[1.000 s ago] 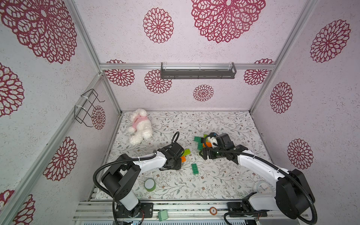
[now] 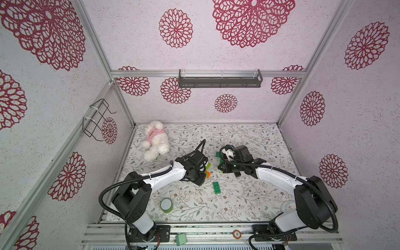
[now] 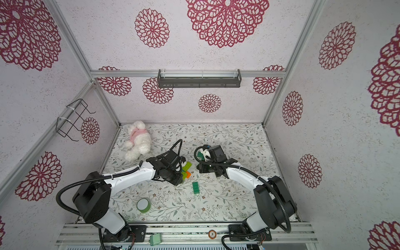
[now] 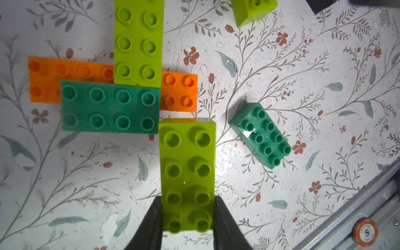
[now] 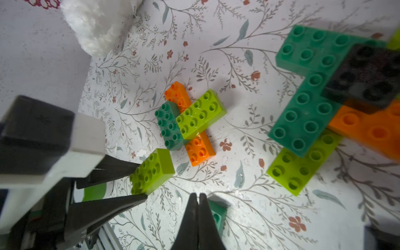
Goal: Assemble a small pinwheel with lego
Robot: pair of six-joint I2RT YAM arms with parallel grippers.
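Note:
My left gripper is shut on a lime brick (image 4: 187, 166), raised beside a group of bricks: orange (image 4: 179, 91), teal (image 4: 110, 106) and lime (image 4: 137, 41). A loose green brick (image 4: 260, 133) lies to its right in the left wrist view. My right gripper is shut, nothing visible between its fingers, above the table near that loose brick. A second cluster in the right wrist view holds a teal brick (image 5: 304, 112), a lime brick (image 5: 300, 166), an orange brick (image 5: 366, 129) and a black brick (image 5: 358, 75).
A white plush toy (image 2: 156, 143) lies at the back left, a green tape roll (image 2: 166, 204) at the front left. The back right of the table (image 2: 262, 137) is clear.
My right arm has moved leftward from over the right-hand bricks toward the middle. My left gripper has shifted a little and is turned differently.

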